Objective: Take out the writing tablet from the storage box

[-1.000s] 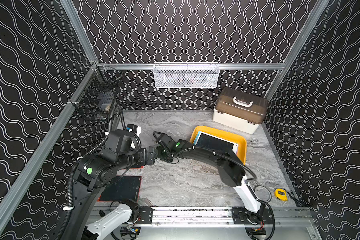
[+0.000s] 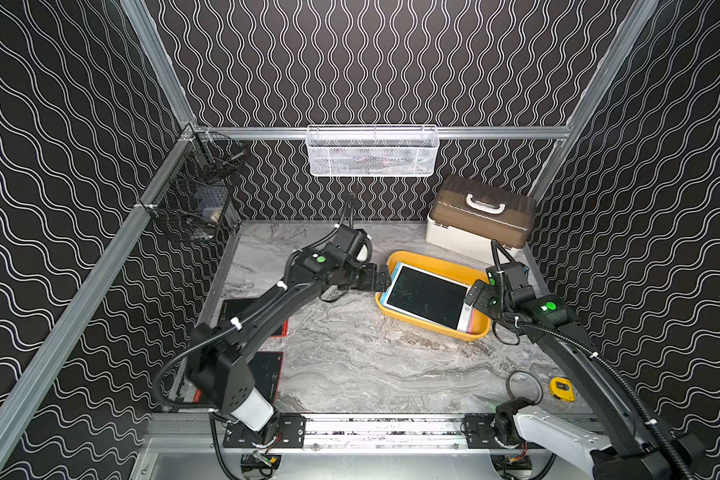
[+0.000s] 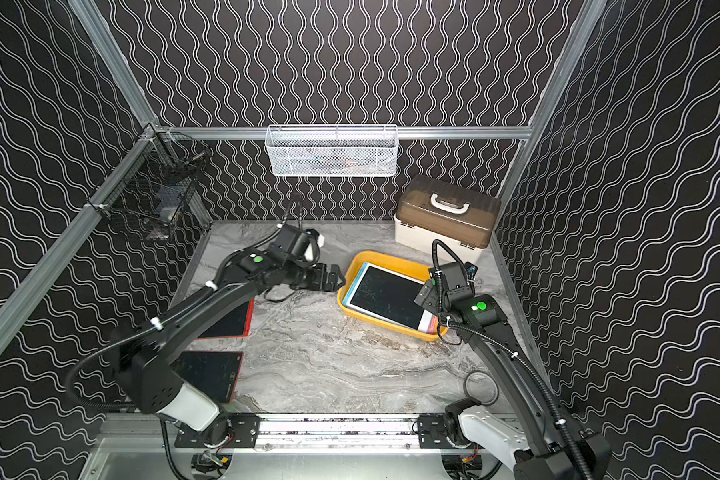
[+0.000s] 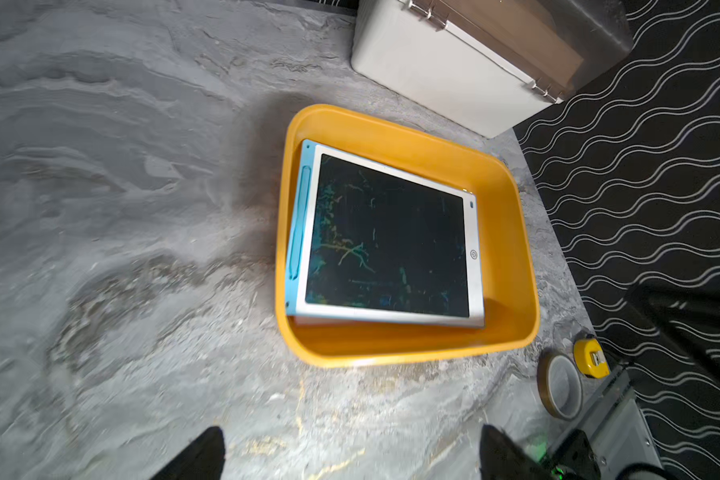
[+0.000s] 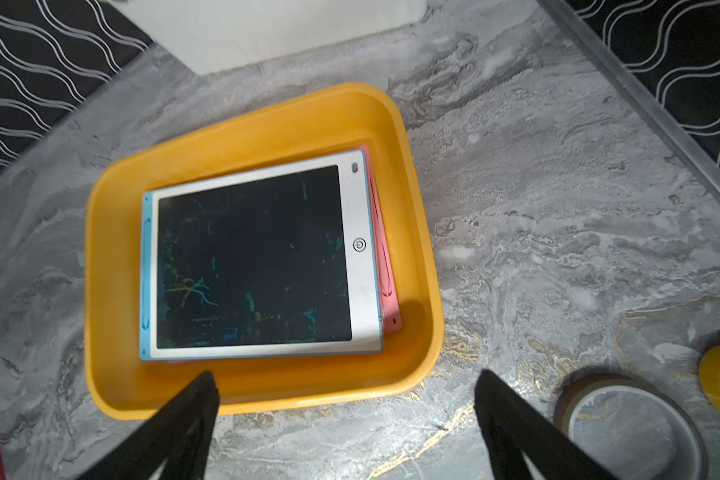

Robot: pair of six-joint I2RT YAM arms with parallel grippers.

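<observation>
A yellow storage box [image 4: 408, 356] holds a blue-and-white writing tablet [image 4: 392, 240] lying screen up. From under its right side a pink tablet [image 5: 391, 313] peeks out. Two tablets with red edges lie on the table at the left, the nearer one [image 3: 208, 374] and the farther one [image 3: 230, 321]. At the box's left end is my left gripper [image 2: 382, 277], open and empty. Over the right end hangs my right gripper [image 2: 473, 293], also open; its fingers [image 5: 176, 428] frame bare table and the box's front rim.
Behind the box stands a brown-lidded case [image 2: 481, 212]. A tape roll [image 5: 632, 428] and a yellow tape measure [image 2: 561, 389] lie at the front right. A white mesh basket [image 2: 372, 152] hangs at the back. The table's front middle is clear.
My right arm has swung from the left side of the table to the box's right end. The left gripper has moved right to the box's left end. The box stays put.
</observation>
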